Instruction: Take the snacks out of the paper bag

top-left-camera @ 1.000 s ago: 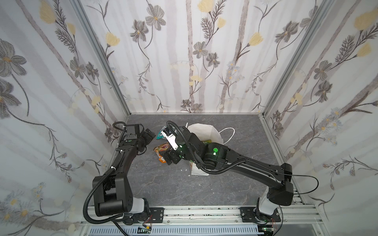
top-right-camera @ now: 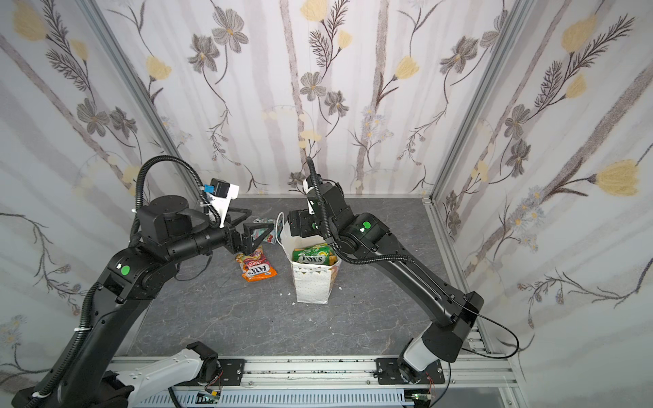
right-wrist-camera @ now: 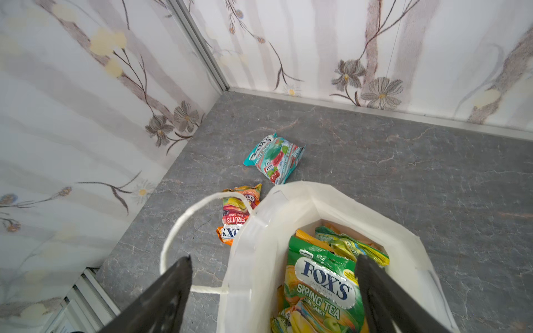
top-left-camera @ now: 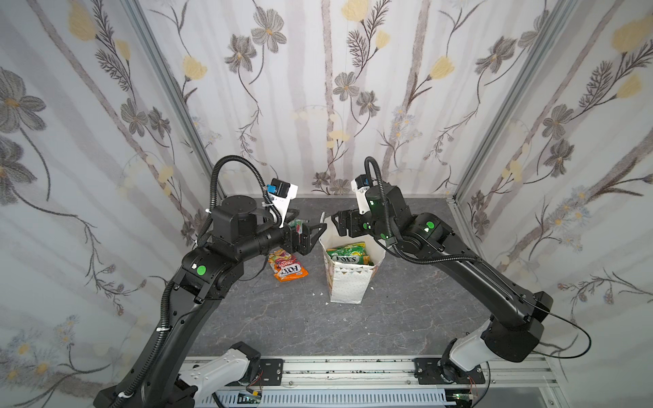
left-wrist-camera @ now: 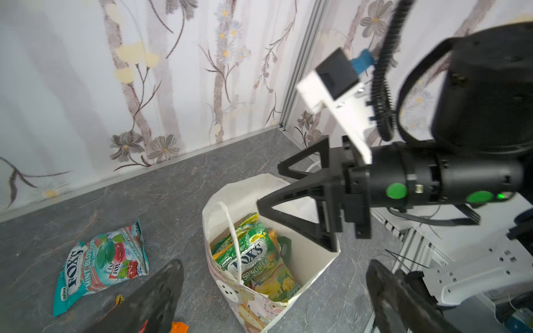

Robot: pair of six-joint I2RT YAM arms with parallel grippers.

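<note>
A white paper bag (top-left-camera: 350, 292) stands mid-table with green Fox's snack packs (right-wrist-camera: 324, 283) inside. Left of it lie an orange Fox's pack (top-left-camera: 287, 272) and a teal one (left-wrist-camera: 100, 266). My left gripper (top-left-camera: 313, 234) is raised at the bag's left, open and empty. My right gripper (top-left-camera: 340, 224) is over the bag's mouth with its fingers apart, nothing between them.
Wallpapered walls with metal rails enclose the grey table (right-wrist-camera: 466, 183). The table is clear at the back, right and front of the bag.
Both arms have risen. The left gripper has moved right toward the bag; the right one has moved from over the orange pack to above the bag, uncovering that pack.
</note>
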